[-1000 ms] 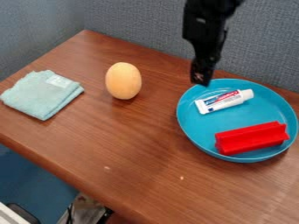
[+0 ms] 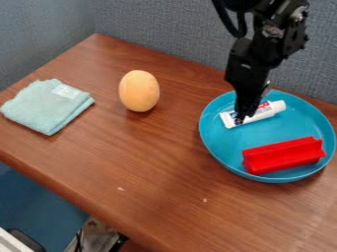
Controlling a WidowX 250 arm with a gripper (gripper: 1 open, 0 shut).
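My black gripper [image 2: 242, 110] has its fingertips down at a white toothpaste tube [image 2: 270, 107] lying on the blue round plate [image 2: 231, 148]. The fingers look close together over the tube's middle, partly hiding it; whether anything is between them is unclear. A red block-shaped object [image 2: 282, 155] lies on the front part of the plate.
A round peach-orange ball [image 2: 140, 91] stands on the wooden table [image 2: 145, 177] left of the plate. A folded pale cloth [image 2: 47, 106] lies near the left edge. The middle and front of the table are clear.
My gripper has come down and slightly right from above the plate's back edge to the toothpaste tube. The tube, plate and other objects look unmoved.
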